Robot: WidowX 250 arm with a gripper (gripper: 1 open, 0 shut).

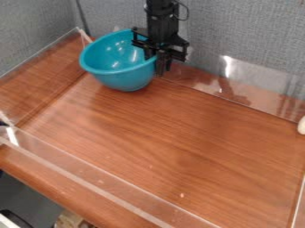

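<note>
A large teal bowl (pixel 116 71) is at the back left of the wooden tray floor, tilted slightly. My black gripper (pixel 154 53) comes down from the top centre and is shut on the bowl's right rim. Its fingertips are partly hidden at the rim. Whether the bowl rests on the wood or hangs just above it is unclear.
The wooden surface (pixel 179 160) is clear across the middle and front. Clear low walls border it. A small white object (pixel 300 128) shows at the right edge. Grey padded walls stand behind.
</note>
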